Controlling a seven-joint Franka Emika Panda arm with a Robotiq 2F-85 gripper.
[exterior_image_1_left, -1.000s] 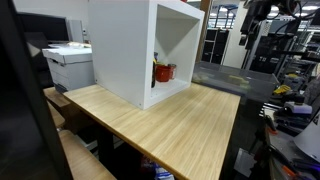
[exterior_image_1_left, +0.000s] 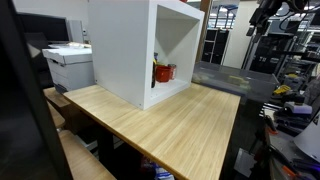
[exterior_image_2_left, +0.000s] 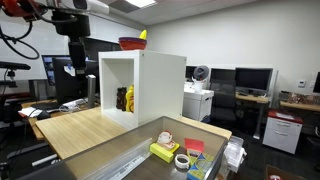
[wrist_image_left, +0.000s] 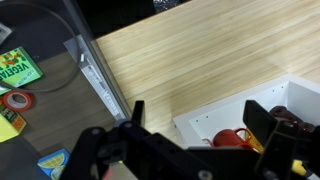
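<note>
My gripper is open, with nothing between its fingers, high above the wooden table (wrist_image_left: 180, 65). In exterior view 2 the gripper (exterior_image_2_left: 77, 68) hangs at the left, in front of and above the open white shelf (exterior_image_2_left: 160, 88). Inside the shelf stand a red mug (exterior_image_1_left: 163, 73) and, beside it, a small red and whitish can. Yellow and dark bottles (exterior_image_2_left: 125, 98) also show in it. From the wrist, the red mug (wrist_image_left: 231, 138) appears at lower right, partly hidden by a finger.
A grey tray (exterior_image_2_left: 95, 160) in front of the table holds a yellow box (exterior_image_2_left: 163, 152), a tape roll (exterior_image_2_left: 182, 162) and several other items. On the shelf top sit a red bowl (exterior_image_2_left: 131, 43) and a yellow bottle (exterior_image_2_left: 143, 35). Much of the tabletop is bare.
The arm has shifted slightly to the right in exterior view 1. The shelf, the mug and the table look unchanged.
</note>
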